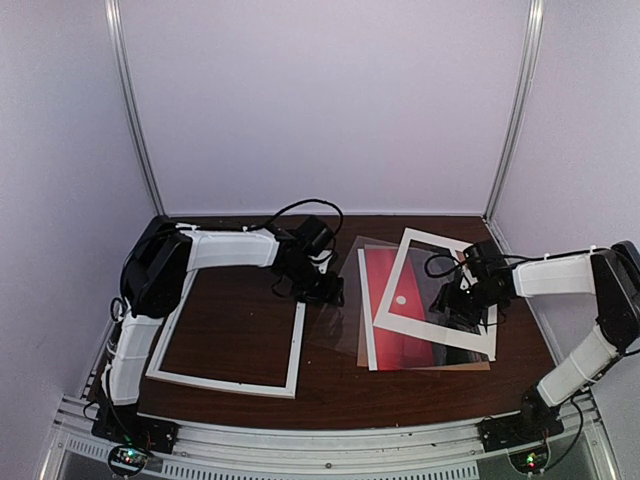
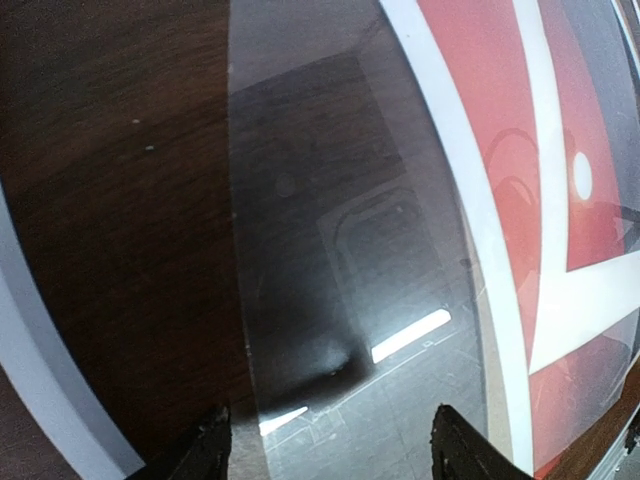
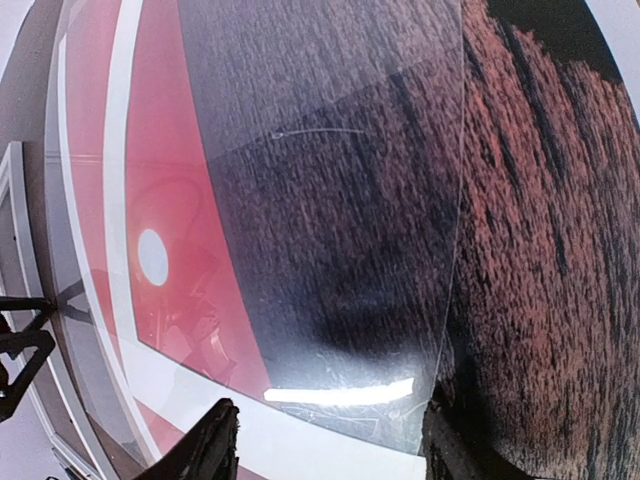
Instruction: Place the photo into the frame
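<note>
A white frame (image 1: 294, 360) lies on the left. On the right is a stack: clear sheet (image 1: 340, 320), red photo (image 1: 380, 280) with a white dot, dark area and white border, and a white mat (image 1: 400, 324). My left gripper (image 1: 330, 298) hovers over the clear sheet near the frame's right side; in the left wrist view its fingers are apart over the sheet (image 2: 330, 260), nothing held. My right gripper (image 1: 452, 305) is low over the stack's right part; in the right wrist view its fingers stand apart above sheet and photo, nothing between them visibly held.
Dark wooden table (image 1: 320, 400) has a clear strip along the front. Walls (image 1: 320, 110) bound the back and both sides, with a metal rail (image 1: 330, 440) at the front.
</note>
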